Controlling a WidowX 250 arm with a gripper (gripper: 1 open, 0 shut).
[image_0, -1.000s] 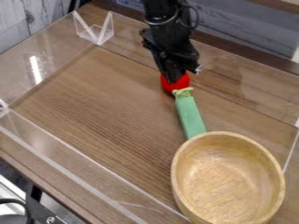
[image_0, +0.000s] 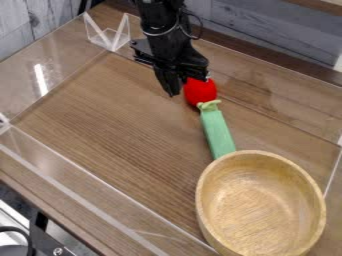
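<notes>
My black gripper (image_0: 170, 82) hangs over the upper middle of the wooden table, shut, with nothing visible between its fingers. Just right of it lies a red round object (image_0: 199, 90), and from there a green stick-like piece (image_0: 217, 129) stretches down toward a pale wooden bowl (image_0: 258, 210) at the lower right.
The wooden table (image_0: 94, 125) is clear across the left and centre. A clear plastic object (image_0: 108, 30) stands near the back left edge. Cables (image_0: 14, 240) lie off the table at the lower left.
My gripper has moved left from above the red object, which now shows more fully to its right.
</notes>
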